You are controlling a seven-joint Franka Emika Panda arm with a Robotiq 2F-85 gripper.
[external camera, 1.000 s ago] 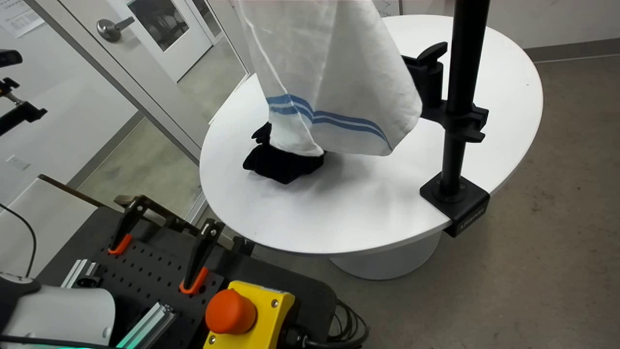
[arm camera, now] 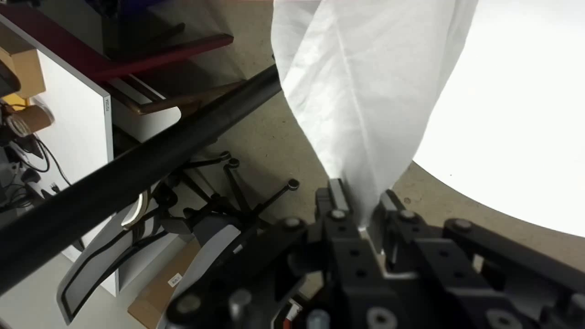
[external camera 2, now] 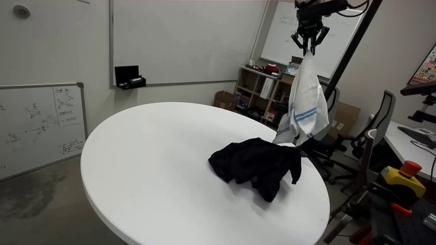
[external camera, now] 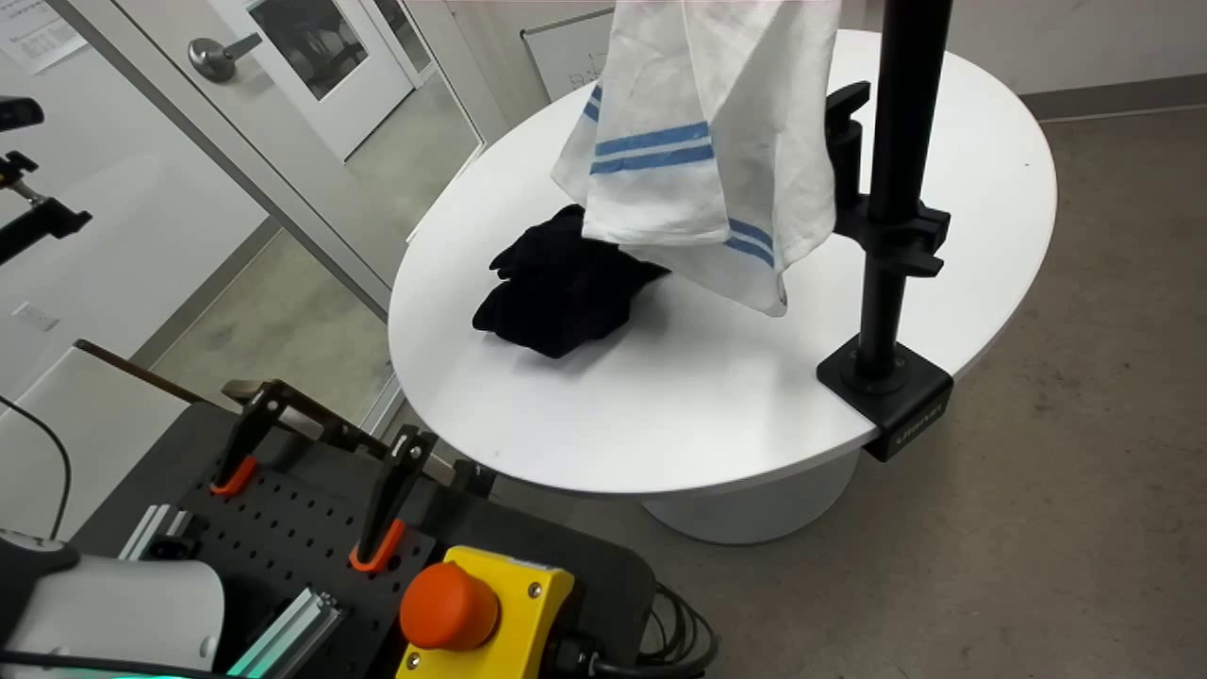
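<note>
A white towel with blue stripes (external camera 2: 305, 108) hangs in the air below my gripper (external camera 2: 309, 51), its upper corner narrowing to a point at the fingertips. In the wrist view that tip of the towel (arm camera: 364, 159) runs down between the two fingers, which stand slightly apart. Whether they still pinch it cannot be made out. In exterior view 1 the towel's striped lower part (external camera: 656, 147) shows, while the gripper is out of frame. A crumpled black cloth (external camera 2: 257, 161) lies on the white round table (external camera 2: 163, 175), close to the towel's lower edge.
A black pole (external camera: 900, 170) is clamped to the table's edge near the towel. Most of the tabletop is bare. A yellow box with a red button (external camera: 487, 611) sits on a dark bench beside the table.
The towel has turned and shifted right in exterior view 1; its outline is narrower and more of the black cloth shows. The black cloth appears unmoved.
</note>
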